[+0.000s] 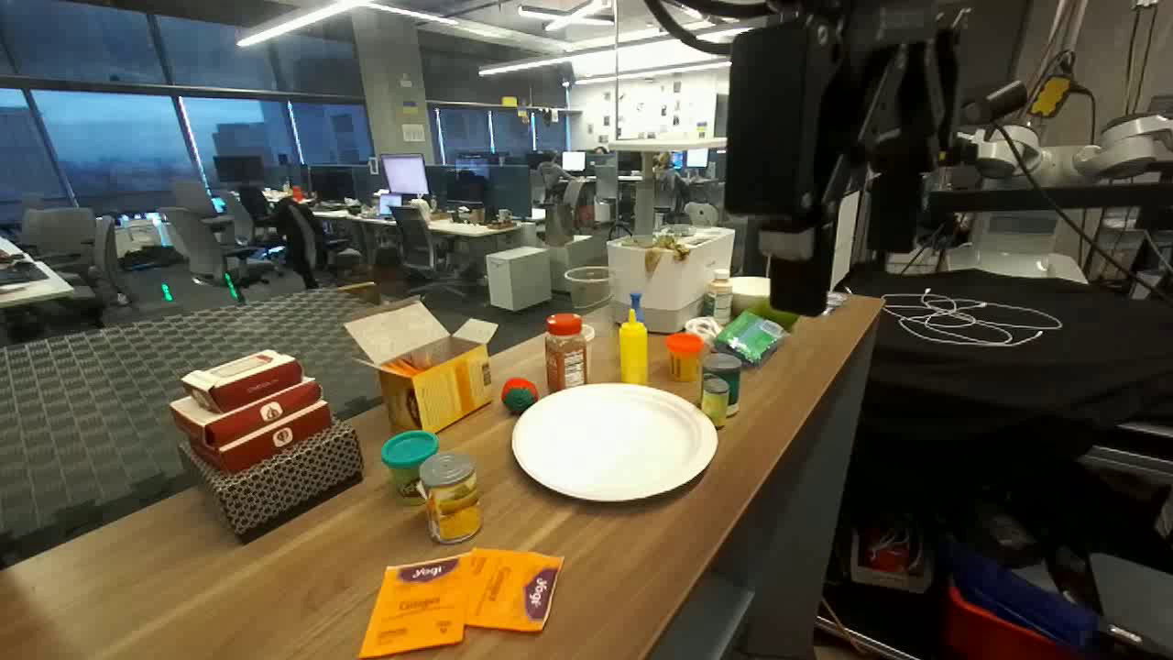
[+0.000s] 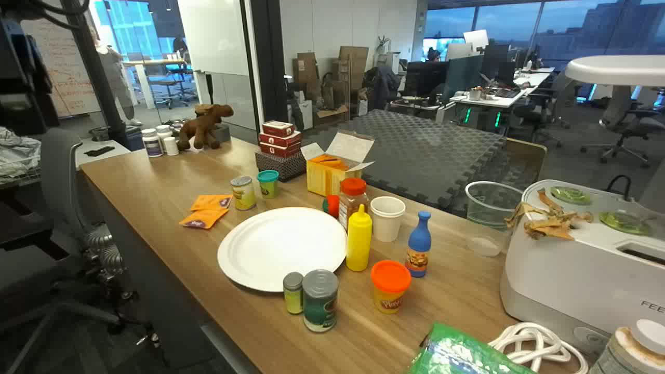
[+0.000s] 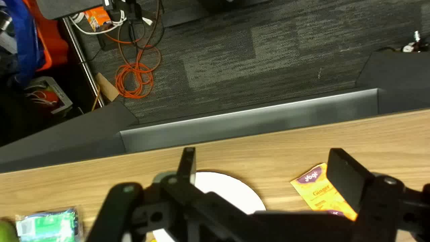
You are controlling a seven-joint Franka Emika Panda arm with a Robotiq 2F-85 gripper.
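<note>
My gripper is open in the wrist view, its two fingers wide apart and nothing between them. It hangs well above the table's edge; exterior view 1 has it dark at the upper right. Below it lies a white plate [image 1: 613, 442], empty, in the middle of the table. Two orange Yogi tea packets [image 1: 462, 599] lie flat near the plate, one partly over the other. Beside them stand a yellow-labelled can [image 1: 452, 500] and a teal-lidded tub [image 2: 268, 184]. An opened yellow box [image 2: 327, 176] shows orange packets inside.
Around the plate stand a yellow mustard bottle [image 2: 359, 239], a red-lidded jar [image 1: 566, 354], a green can [image 2: 320, 301], an orange-lidded tub [image 2: 390, 286], a blue bottle [image 2: 419, 245] and a white cup [image 2: 387, 219]. Red boxes [image 1: 253, 409] are stacked at one side. Bare wood runs along the near edge.
</note>
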